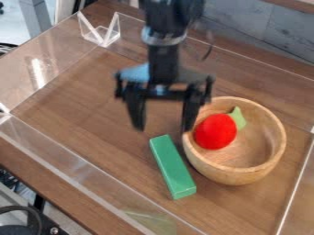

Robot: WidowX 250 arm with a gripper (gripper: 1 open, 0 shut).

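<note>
My dark gripper (161, 113) is blurred, open, hanging over the middle of the table just left of the wooden bowl and above the green block. The bowl (252, 163) holds a red round object (216, 132) and a green piece (238, 117). A long green block (173, 167) lies on the table to the bowl's lower left.
The wooden table (80, 138) is clear on the left. Transparent barriers (31, 78) run along its edges, with a clear plastic piece (101, 30) at the back left.
</note>
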